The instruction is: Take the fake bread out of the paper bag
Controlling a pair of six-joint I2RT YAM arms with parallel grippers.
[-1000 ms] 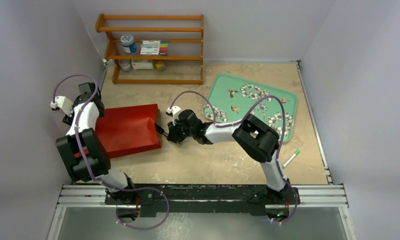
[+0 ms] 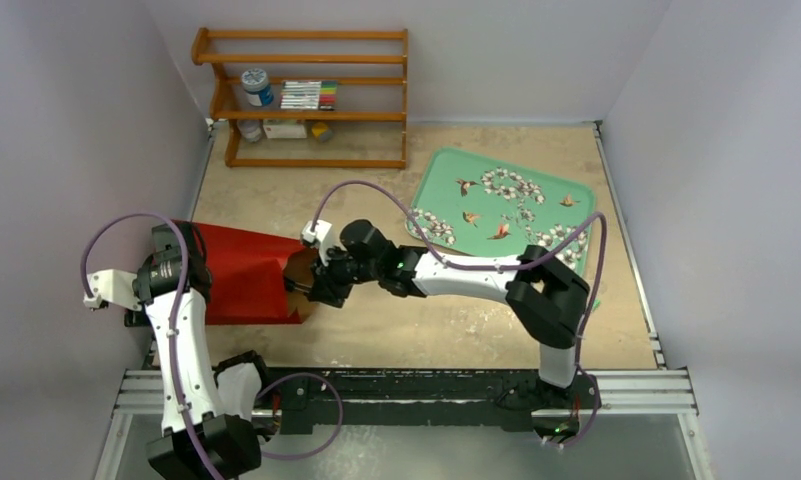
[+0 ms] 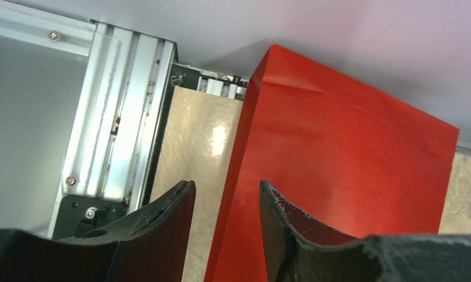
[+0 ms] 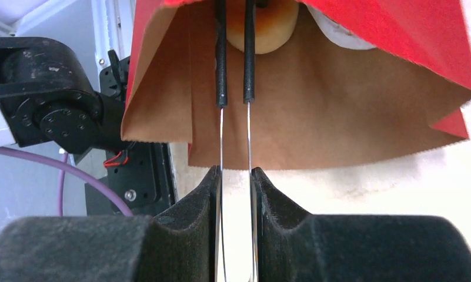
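Observation:
The red paper bag [image 2: 246, 275] lies on its side at the left of the table, its brown mouth facing right. Over its far left end is my left gripper, fingers apart and nothing visible between them. My right gripper is shut on thin metal tongs with black tips [image 4: 249, 70], which reach into the bag's mouth. Inside, a round yellow-brown bread [image 4: 277, 29] shows behind the tips; whether they touch it I cannot tell. A whitish piece [image 4: 341, 29] lies beside it, partly covered by the bag's upper side.
A green flowered tray [image 2: 456, 175] rests at the right back. The wooden rack [image 2: 321, 115] with a jar and pens stands along the back wall. Bare table lies between the bag and the tray.
My right gripper has moved left with the tongs, deeper into the bag's mouth. The bag's mouth now shows more brown inside. The left arm has shifted, its gripper lower in the top view.

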